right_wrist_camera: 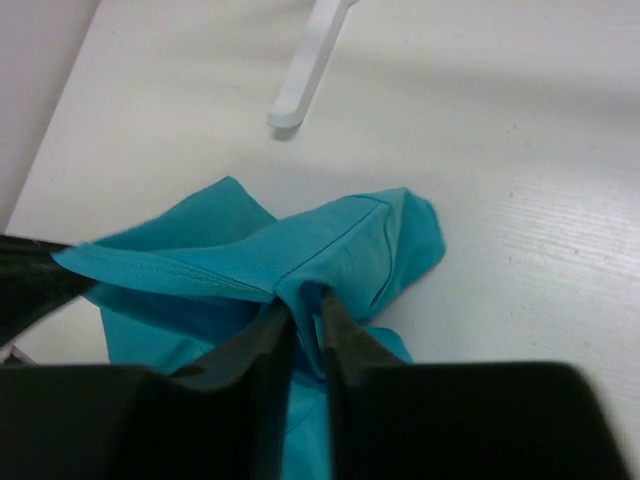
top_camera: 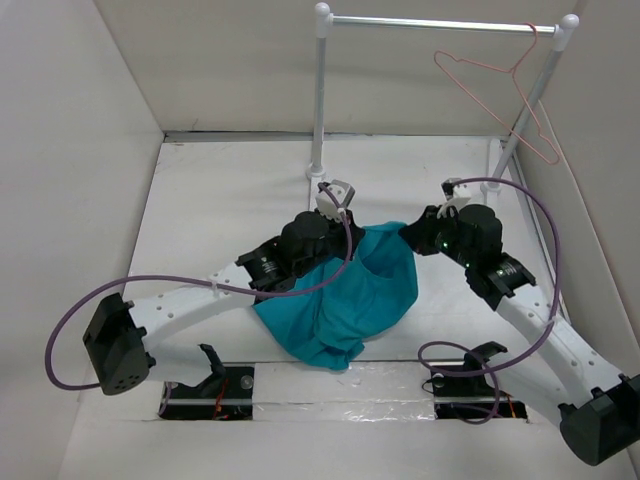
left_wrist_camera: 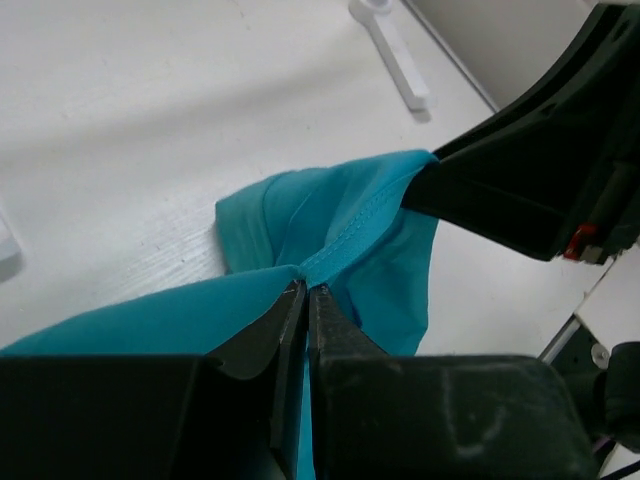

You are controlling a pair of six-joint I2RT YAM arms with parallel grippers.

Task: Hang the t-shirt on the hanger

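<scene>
A teal t-shirt (top_camera: 355,300) is bunched on the white floor between my arms, its top lifted between the grippers. My left gripper (top_camera: 350,235) is shut on the fabric in its wrist view (left_wrist_camera: 307,300), where a fold runs into its fingertips. My right gripper (top_camera: 408,232) is at the lifted right corner of the shirt; in its blurred wrist view (right_wrist_camera: 305,330) cloth lies at and between the fingertips, and I cannot tell how tightly they stand. The pink hanger (top_camera: 490,85) hangs from the rail at upper right.
A white rack (top_camera: 430,22) spans the back, its upright feet standing on the floor. Walls enclose both sides. Bare floor (top_camera: 205,200) is free at left and behind the shirt.
</scene>
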